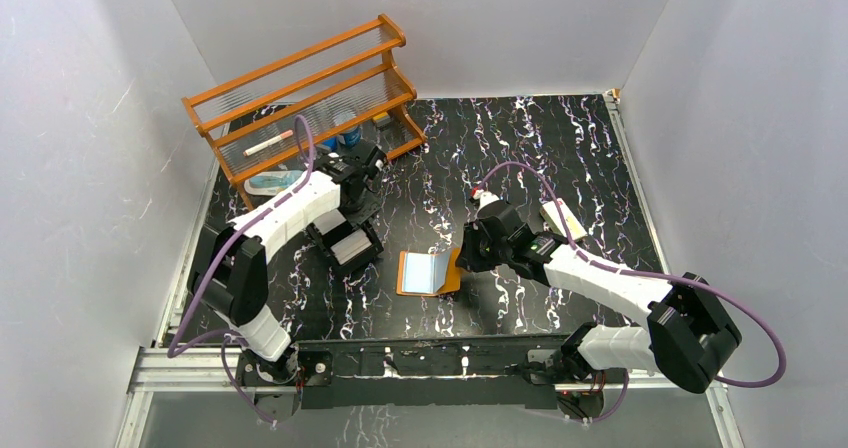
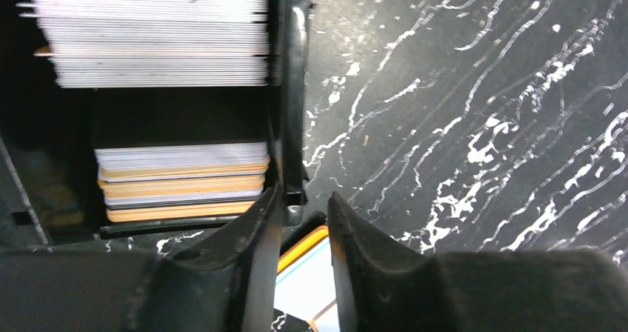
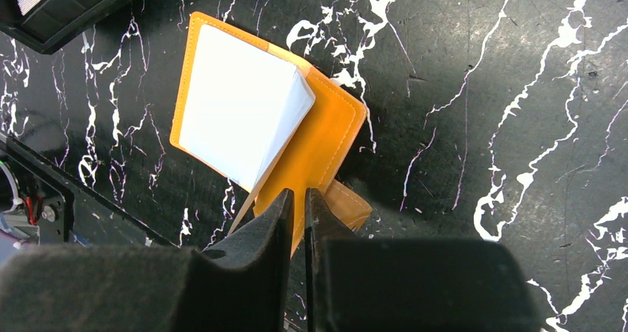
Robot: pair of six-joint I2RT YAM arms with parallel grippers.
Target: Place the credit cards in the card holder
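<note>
A black box (image 1: 350, 248) (image 2: 295, 87) of credit cards (image 2: 181, 176), stacked in two compartments, is under my left gripper (image 1: 362, 203), whose part-open fingers are at the box's right wall near its front corner. The orange card holder (image 1: 452, 278) (image 3: 333, 132) lies open on the table, white sleeves (image 3: 237, 102) showing. My right gripper (image 1: 465, 258) is shut on the holder's edge, largely hidden behind the fingers.
A wooden rack (image 1: 300, 78) with small items stands at the back left. A pale block (image 1: 562, 218) lies at the right. The back centre of the black marble table is clear.
</note>
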